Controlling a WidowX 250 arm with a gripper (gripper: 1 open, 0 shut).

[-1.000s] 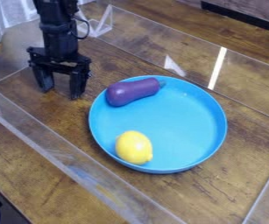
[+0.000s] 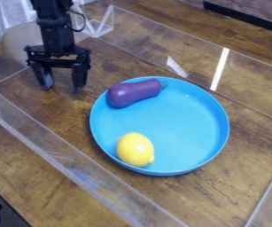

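My gripper hangs low at the upper left over the wooden surface, fingers apart with nothing clear between them. To its right is a round blue plate, holding a purple eggplant near its upper-left rim and a yellow lemon near its lower-left rim. The gripper stands apart from the plate and both items.
The wooden table is bare behind and right of the plate. Clear strips or panel edges cross the left and right sides of the view. A dark area fills the bottom-left corner.
The gripper has shifted slightly to the left, away from the plate. The plate, eggplant and lemon have not moved.
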